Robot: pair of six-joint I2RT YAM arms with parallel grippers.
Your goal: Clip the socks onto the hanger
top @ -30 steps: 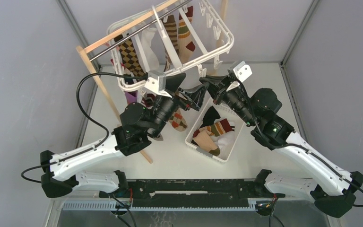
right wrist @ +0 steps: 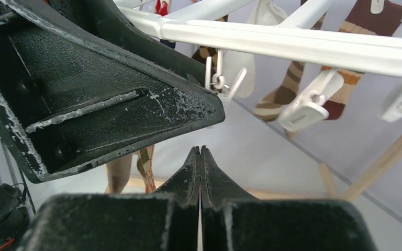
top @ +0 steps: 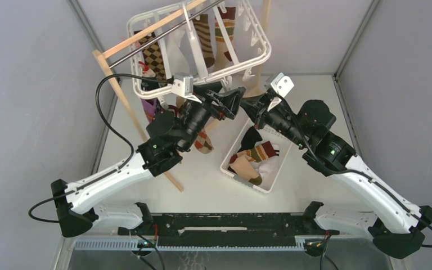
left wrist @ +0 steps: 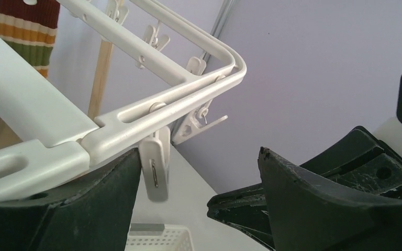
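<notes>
The white hanger (top: 230, 71) hangs at the top with several socks clipped to it, among them a striped sock (top: 225, 31). My left gripper stands open at its front edge, a white clip (left wrist: 154, 167) beside its left finger. My right gripper is shut, its fingertips together below the hanger; whatever it may hold is not visible. In the top view both grippers are close together under the hanger's front bar.
A white bin (top: 228, 169) with loose socks, including a tan sock (top: 243, 167), sits on the table below. A wooden stand (top: 121, 95) carries the hanger. Grey walls enclose both sides.
The hanger has swayed and shifted slightly up and left since a second ago. Both arms have shifted a little, my left gripper toward the back.
</notes>
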